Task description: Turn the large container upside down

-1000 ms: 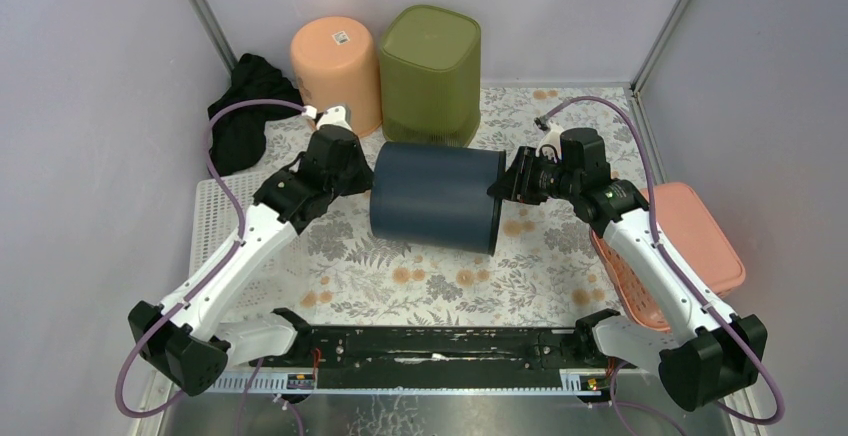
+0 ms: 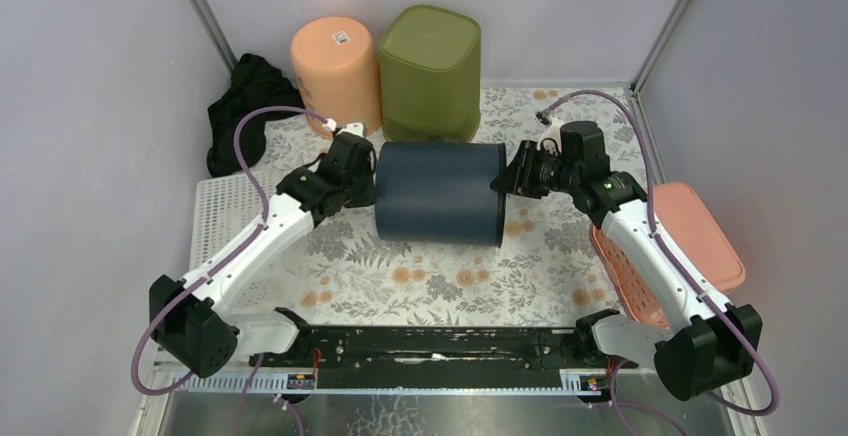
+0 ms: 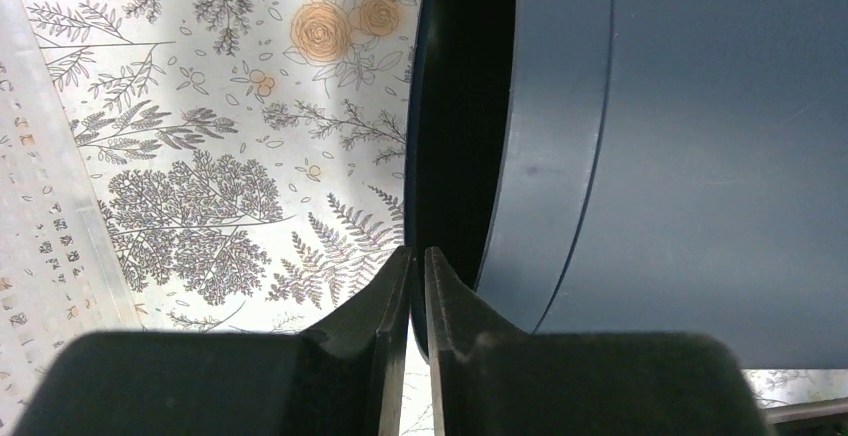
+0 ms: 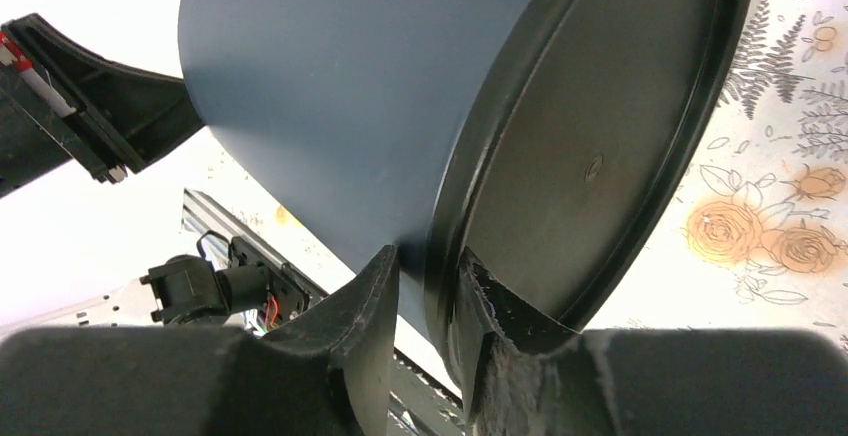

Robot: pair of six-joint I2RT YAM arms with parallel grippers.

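The large dark blue container point(image 2: 440, 193) lies on its side, off upright, between my two arms. Its closed base point(image 4: 600, 166) faces right, and its open mouth point(image 3: 455, 106) faces left. On the right, my right gripper point(image 2: 498, 186) is shut on the raised edge of the base; the right wrist view shows that edge point(image 4: 470, 166) between its fingers. At the mouth, the fingers of my left gripper stand on either side of the thin rim point(image 3: 410, 156), with a narrow gap still showing. From above, the left fingertips are hidden by the wrist.
An orange bin point(image 2: 335, 71) and a green bin point(image 2: 430, 71) stand close behind the container. Black cloth point(image 2: 235, 121) and a white perforated mat point(image 2: 215, 226) lie at left, a pink basket point(image 2: 690, 236) at right. The patterned floor point(image 2: 440, 291) in front is clear.
My left gripper has moved right and slightly down onto the container's mouth. The container has levelled a little and shifted slightly right. The right arm has shifted only slightly, keeping its hold.
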